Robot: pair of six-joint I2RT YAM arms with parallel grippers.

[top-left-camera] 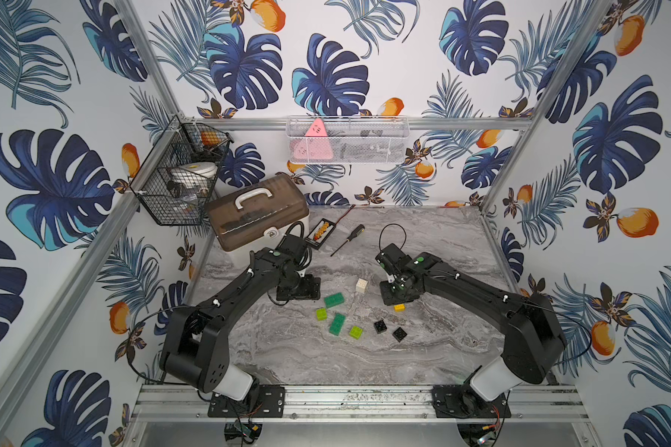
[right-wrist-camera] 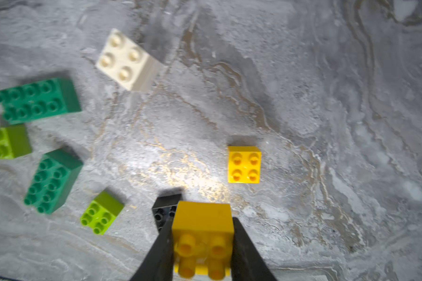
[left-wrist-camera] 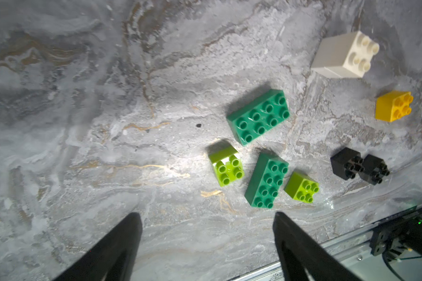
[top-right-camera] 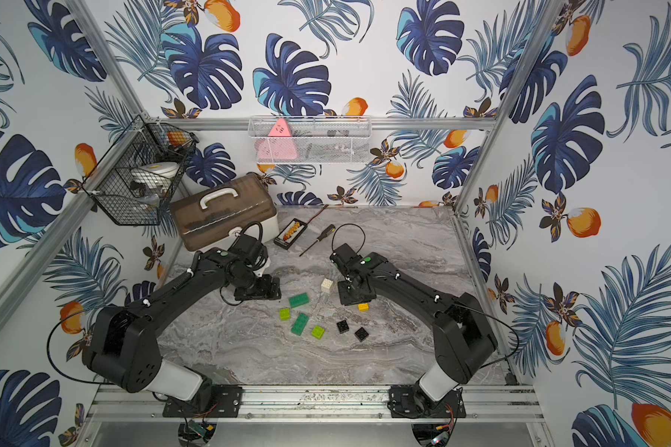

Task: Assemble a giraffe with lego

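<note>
In the right wrist view my right gripper is shut on a yellow piece (right-wrist-camera: 202,215), its studs towards the camera. A second yellow brick (right-wrist-camera: 244,164) lies on the table just beyond it. My left gripper is open and empty, with its fingers (left-wrist-camera: 122,238) wide apart above bare marble. Two dark green bricks (left-wrist-camera: 258,116), two lime bricks (left-wrist-camera: 227,166), two black bricks (right-wrist-camera: 166,208) and a tall white block (left-wrist-camera: 344,55) are loose on the table. One black brick is partly covered by the held piece in the right wrist view.
A brown-lidded toolbox (top-left-camera: 257,212) stands at the back left. Beside it lie a small black tray (top-left-camera: 320,232) and a screwdriver (top-left-camera: 348,240). The table's right side and front are clear.
</note>
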